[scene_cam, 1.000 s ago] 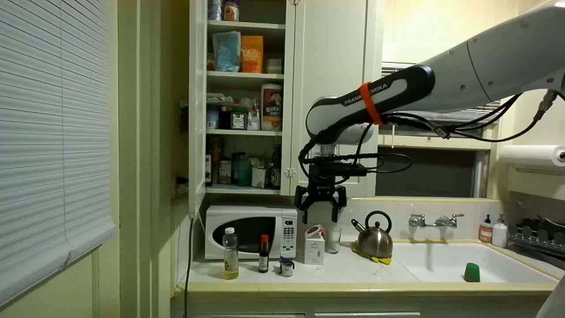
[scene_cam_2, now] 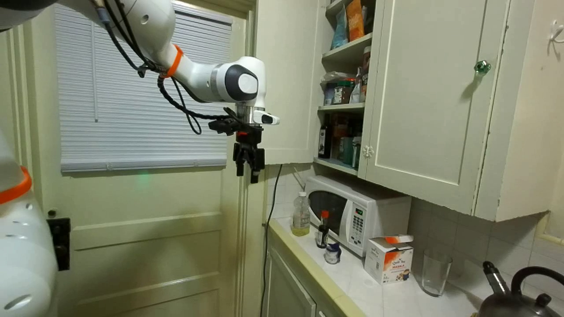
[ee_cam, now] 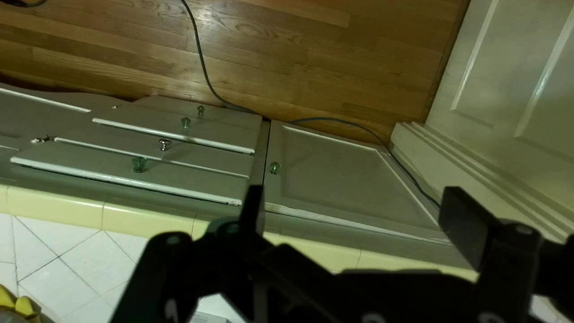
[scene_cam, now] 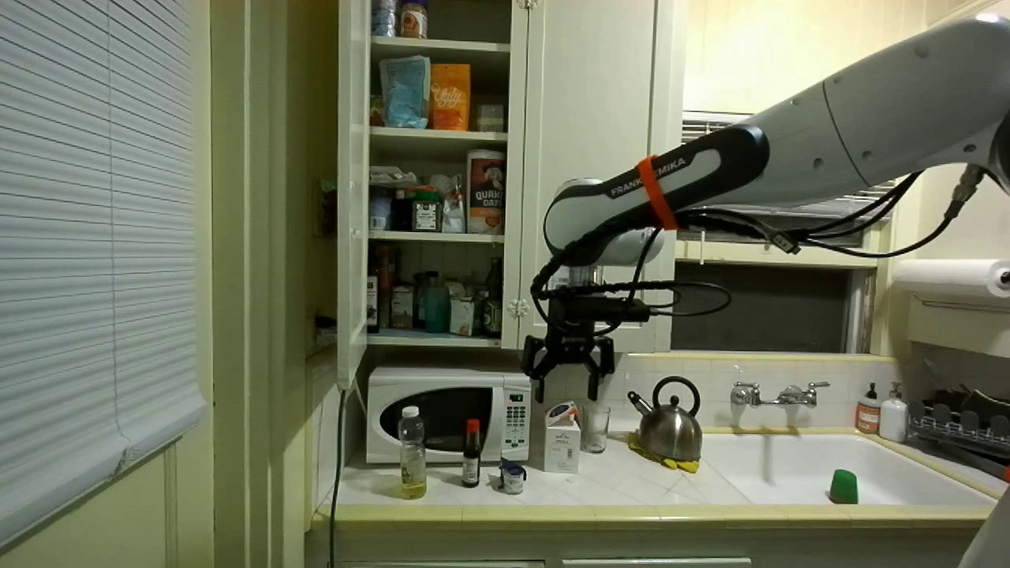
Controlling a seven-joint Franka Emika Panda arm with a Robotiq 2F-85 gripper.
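Observation:
My gripper point(scene_cam: 567, 390) hangs open with its fingers pointing down, above counter height and in front of the counter. Nothing is between its fingers in the wrist view, where the two dark pads point(ee_cam: 467, 226) stand wide apart. On the counter stand an oil bottle point(scene_cam: 413, 454), a dark bottle with a red cap point(scene_cam: 471, 454), a small jar point(scene_cam_2: 332, 253) and a white and orange box point(scene_cam_2: 389, 260) with its flap up. A clear glass point(scene_cam_2: 436, 272) is beside the box. The gripper touches none of them.
Behind the bottles sits a white microwave point(scene_cam: 445, 416), below an open cupboard with full shelves point(scene_cam: 435, 237). Its door point(scene_cam: 353, 189) swings out at the left. A kettle point(scene_cam: 672, 431) stands between the box and the sink point(scene_cam: 786, 454), which holds a green cup point(scene_cam: 843, 487).
The arm and gripper have shifted slightly left and a little lower in exterior view 1. The gripper stays open, and the things on the counter have not moved.

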